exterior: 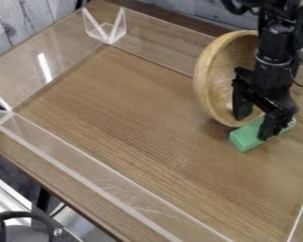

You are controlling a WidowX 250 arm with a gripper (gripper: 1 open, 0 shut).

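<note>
My black gripper (264, 98) reaches down from the top right to the front of a wooden bowl (211, 80) standing tilted on its side. Its fingers are open, over a green block (249, 138) lying on the wooden table (116, 113). The dark fingers overlap the bowl's rim and part of the block, so whether they touch either is unclear.
The middle and left of the table are clear. Clear plastic walls run along its edges. Black cables or parts (22, 230) sit at the bottom left corner.
</note>
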